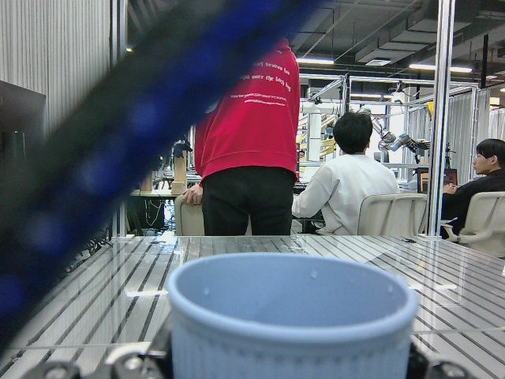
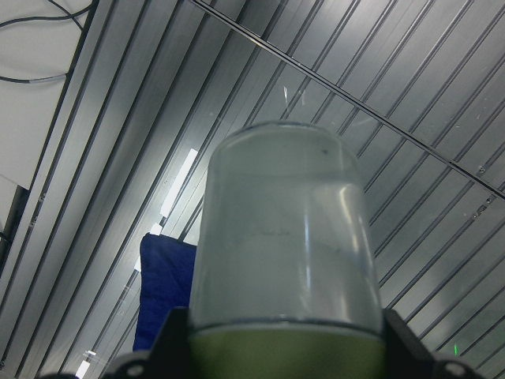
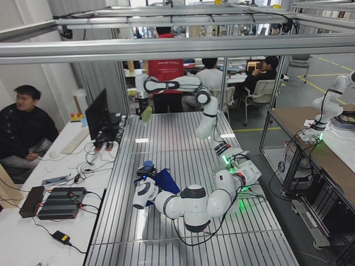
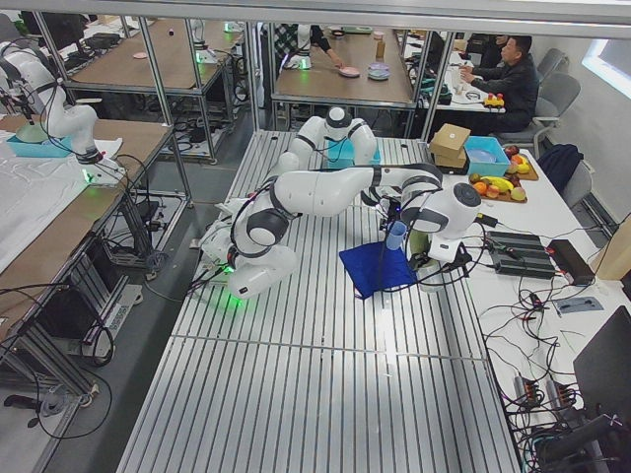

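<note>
A light blue cup [image 1: 292, 332] fills the bottom of the left wrist view, held upright by my left gripper [image 3: 147, 172], which sits low over a dark blue cloth [image 3: 165, 183] on the slatted table. My right gripper [image 3: 143, 105] is raised at the far end, shut on a green cup [image 3: 146, 113]; in the right wrist view that cup [image 2: 284, 245] is large, pale above and green below, above the table and cloth.
The slatted table [image 4: 296, 414] is clear apart from the cloth and a blue bin at its far end in the right camera view. A side desk holds a monitor [image 3: 97, 116], power units, cables, and in the right camera view a blue bin [image 4: 483, 156], fruit and boxes. People sit and stand beyond the frame.
</note>
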